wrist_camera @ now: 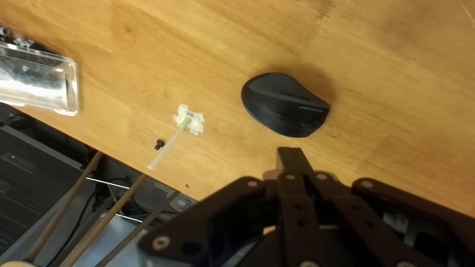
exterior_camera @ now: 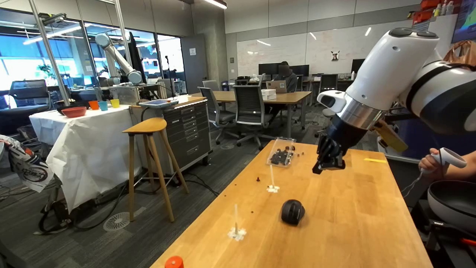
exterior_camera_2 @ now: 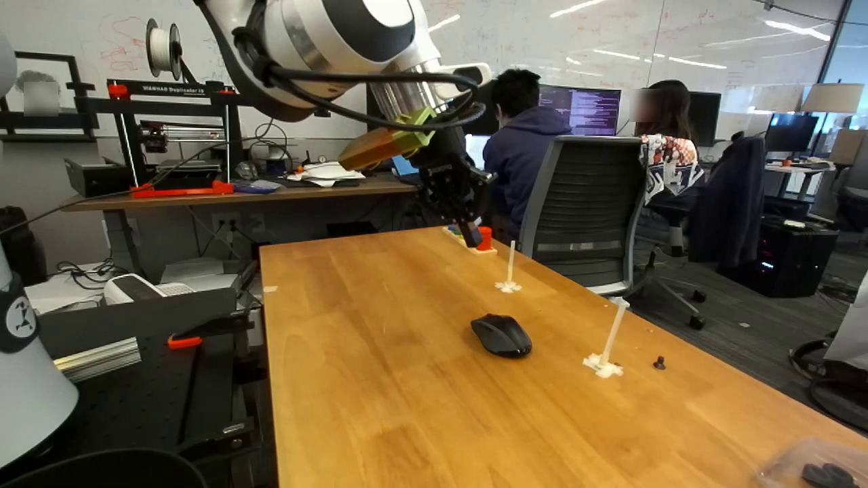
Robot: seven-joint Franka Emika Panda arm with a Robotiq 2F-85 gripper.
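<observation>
My gripper (exterior_camera: 329, 170) hangs in the air above the wooden table, its fingers pointing down and pressed together. In the wrist view the closed fingertips (wrist_camera: 291, 155) show nothing between them. A black computer mouse (wrist_camera: 285, 105) rests on the tabletop, apart from the fingers and just beyond their tips in that view. From the first exterior side the mouse (exterior_camera: 292, 212) lies nearer the camera than my gripper. The second exterior view shows the gripper (exterior_camera_2: 472, 234) above the mouse's level, with the mouse (exterior_camera_2: 502, 335) on bare wood.
Two thin white sticks stand upright on taped bases (exterior_camera: 237, 233) (exterior_camera: 273, 189) along one table edge. Small dark parts fill a clear tray (exterior_camera: 281, 152) at the far corner; a black screw (exterior_camera_2: 660, 362) lies loose. An orange-capped item (exterior_camera: 174, 262) sits near the close edge. Much of the table is clear.
</observation>
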